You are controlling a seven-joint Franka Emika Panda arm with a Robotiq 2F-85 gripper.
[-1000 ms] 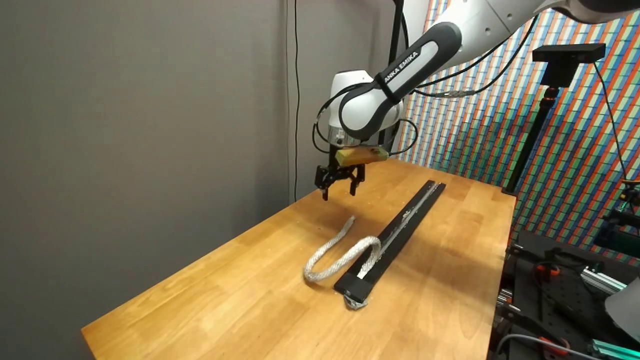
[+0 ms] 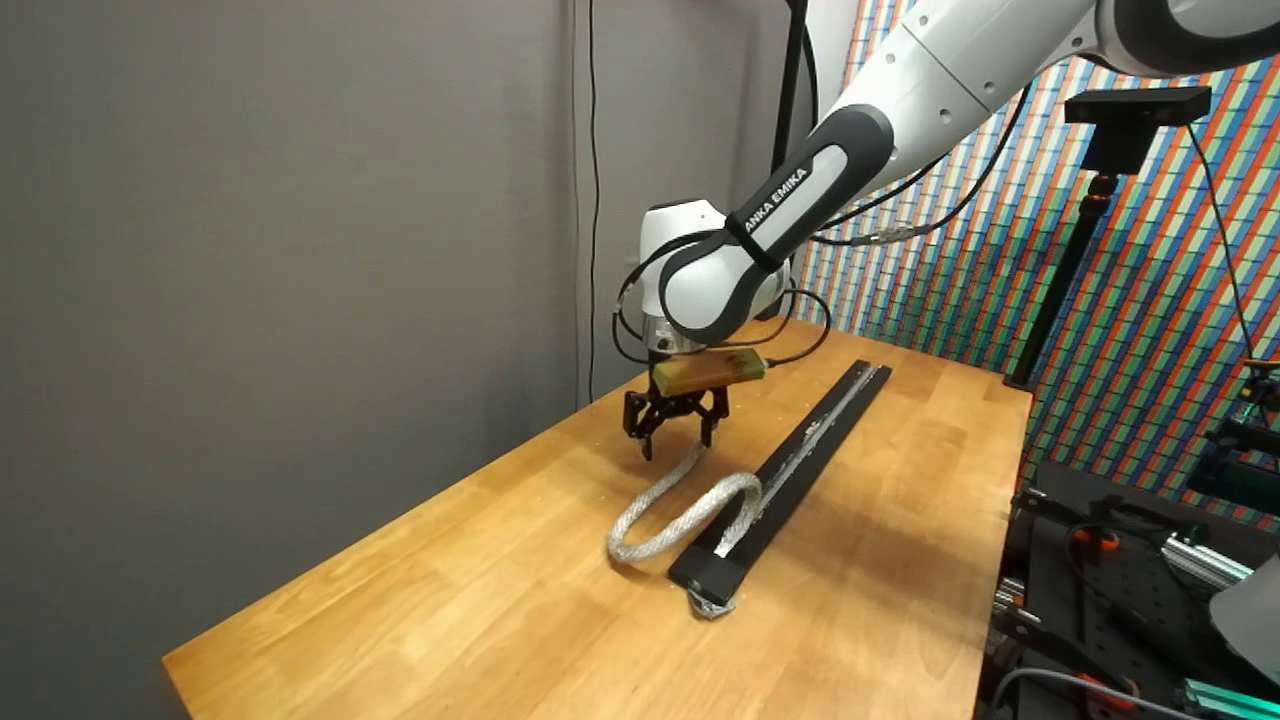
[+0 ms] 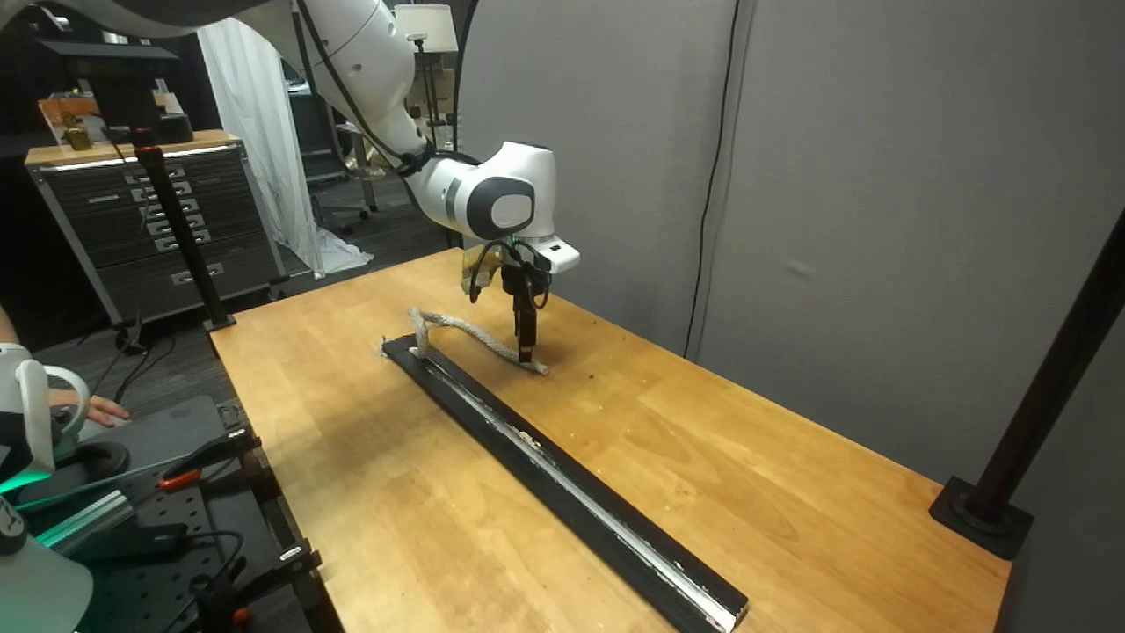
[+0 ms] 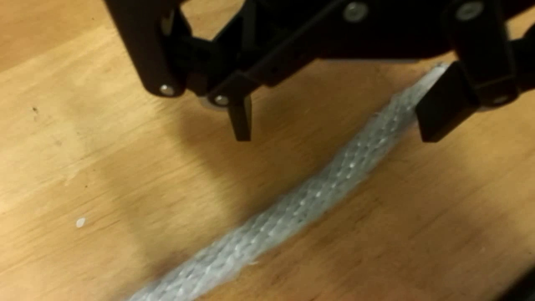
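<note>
A grey braided rope (image 2: 680, 528) lies in a bend on the wooden table, one end rising from the near end of a long black channel strip (image 2: 782, 490). In the wrist view the rope (image 4: 306, 200) runs diagonally, its free end partly behind one fingertip (image 4: 446, 108). My gripper (image 2: 678, 446) is open, pointing down just over the rope's free end. Its fingers stand wide, nothing held between them. From exterior view 2, the gripper (image 3: 526, 359) is low beside the rope (image 3: 475, 332); whether it touches cannot be told.
The table (image 2: 504, 576) is bare apart from the strip and rope. A grey wall (image 2: 360, 300) borders its far side, and a black post (image 3: 1002, 464) stands at its corner. A dark cart with tools (image 3: 179, 538) adjoins the other long side.
The arm has come down and slightly toward the camera, bringing the open gripper from above the table to the rope's free end. Rope and strip look unmoved.
</note>
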